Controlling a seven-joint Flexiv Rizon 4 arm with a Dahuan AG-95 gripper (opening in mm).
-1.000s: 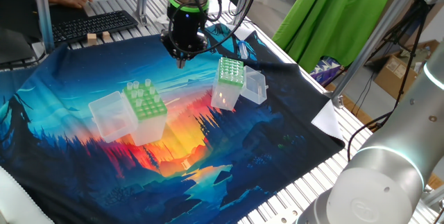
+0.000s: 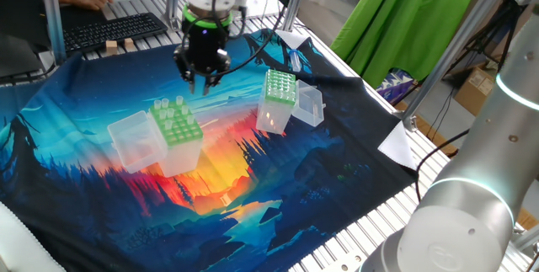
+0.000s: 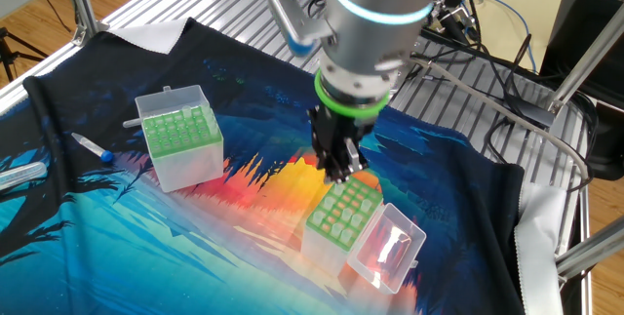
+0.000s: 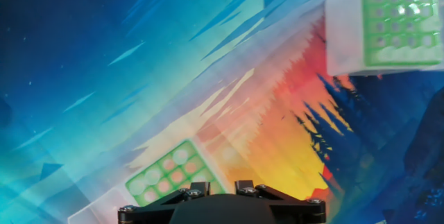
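My gripper (image 2: 199,85) hangs above the cloth, behind the left tip box in exterior view 1. Its two fingertips stand apart with nothing visible between them; in the wrist view the gripper shows the same gap. The left box has a green rack (image 2: 177,129) with several pale tips standing up out of it and other holes empty. A second box (image 2: 279,95), its green rack densely filled, stands to the right. In exterior view 2 the gripper (image 3: 343,171) appears over the far edge of the sparsely filled rack (image 3: 343,214); height is hard to judge.
Clear hinged lids (image 2: 137,141) lie open beside the boxes. A pen (image 3: 94,149) rests on the patterned cloth near the fuller box. Metal frame posts rise at the table edges, and a keyboard (image 2: 116,30) is at the back. Cloth between the boxes is free.
In exterior view 1 the gripper has shifted left, toward the sparsely filled box. Its fingertips looked close together before and now show apart. Both boxes have stayed where they were.
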